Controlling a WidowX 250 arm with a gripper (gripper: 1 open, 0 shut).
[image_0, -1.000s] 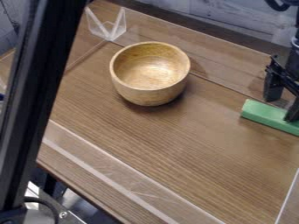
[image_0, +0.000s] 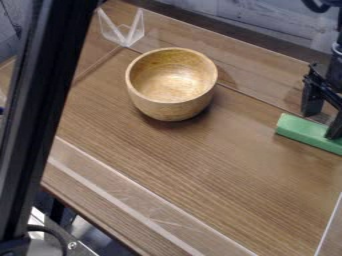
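Note:
A black robot gripper (image_0: 325, 100) reaches in at the right edge of the camera view, over a long green block (image_0: 298, 128) that lies on the wooden table. The gripper's lower part overlaps the block's right end; whether it touches it is unclear, and the state of its fingers is hard to make out.
A wooden bowl (image_0: 171, 100) sits left of the block, toward the upper middle. A clear angular plastic piece (image_0: 122, 31) is at the back left. The front and middle of the table (image_0: 187, 180) are bare. A dark frame edge runs along the left side.

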